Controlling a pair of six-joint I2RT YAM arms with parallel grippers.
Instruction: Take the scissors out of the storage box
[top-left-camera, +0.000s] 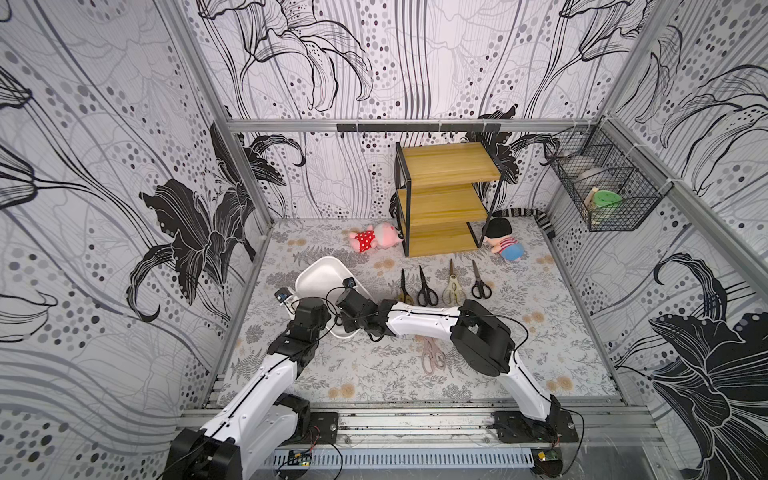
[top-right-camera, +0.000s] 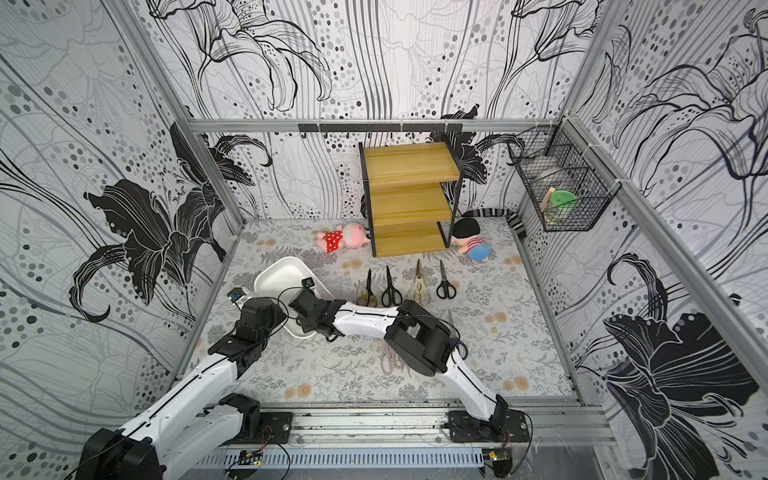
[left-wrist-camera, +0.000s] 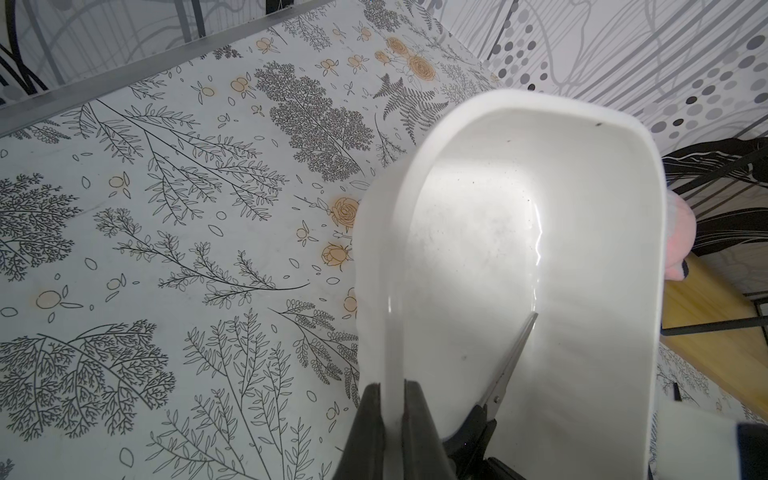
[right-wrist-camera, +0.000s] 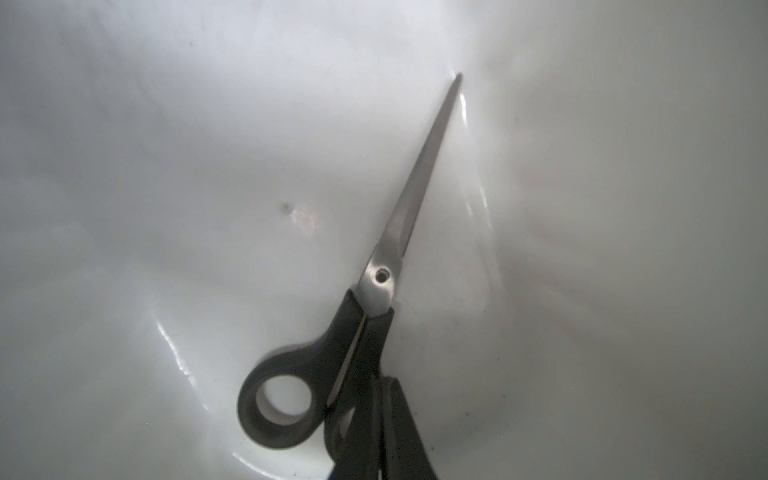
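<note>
The white storage box (left-wrist-camera: 652, 264) stands at the left of the table. Inside it lies a pair of scissors with black handles (right-wrist-camera: 381, 280), blades pointing toward the far end. My left gripper is shut on the box's near-left wall, one finger on each side of the rim. My right gripper is down in the box at the scissors' handles, its fingers close together with a narrow gap. They cover part of the right-hand loop; whether the handle is between them cannot be told. In the top left view the arms hide the box's near part.
Several other scissors (top-left-camera: 427, 296) lie in a row right of the box, and a pink pair (top-left-camera: 432, 356) lies partly under the right arm. A wooden shelf (top-left-camera: 444, 204) and two dolls (top-left-camera: 372, 237) stand behind. The table's front right is clear.
</note>
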